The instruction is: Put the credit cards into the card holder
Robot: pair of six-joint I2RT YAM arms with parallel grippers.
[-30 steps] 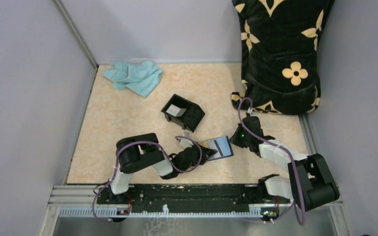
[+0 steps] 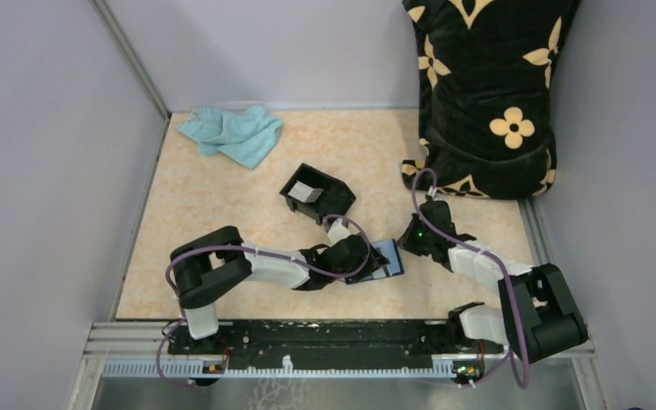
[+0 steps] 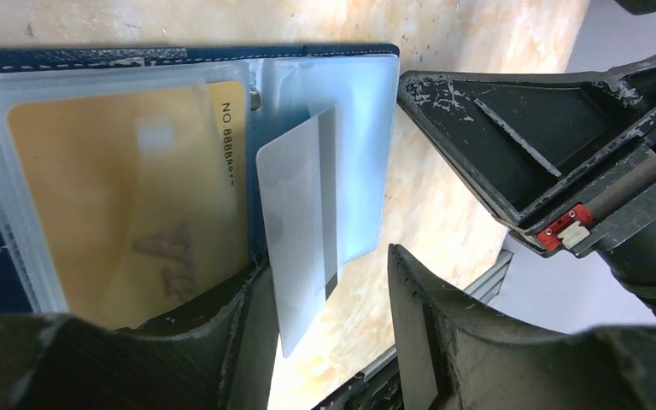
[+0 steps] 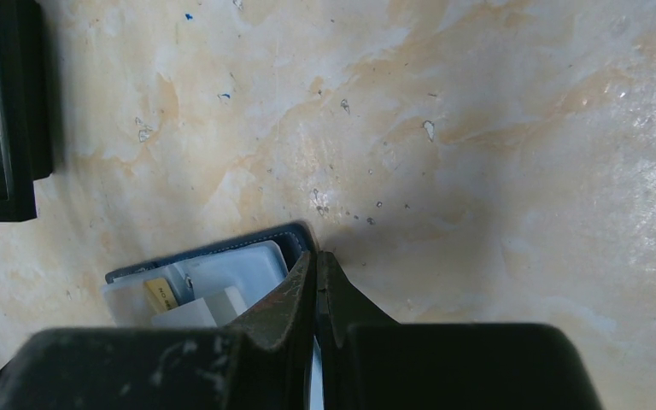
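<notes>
The blue card holder point(image 3: 376, 111) lies spread on the table, a gold card point(image 3: 128, 196) in its clear left sleeve. A white card with a dark stripe point(image 3: 295, 226) stands tilted over the right page; whether any of it is inside a pocket, I cannot tell. My left gripper is open above the holder, one finger point(image 3: 256, 316) close against the card's left side and the other well clear to the right. Shut at the holder's edge is my right gripper, with nothing showing between its fingertips.
Behind the holder stands a black box point(image 2: 339, 203) with a white card point(image 2: 306, 191) in it. A light blue cloth point(image 2: 235, 135) lies at the back left, and a black patterned cushion point(image 2: 487, 102) leans at the back right. Table at far left is bare.
My left gripper has moved right and slightly away from the front edge, now covering more of the holder. The holder has shifted and turned slightly. My right arm looks still.
</notes>
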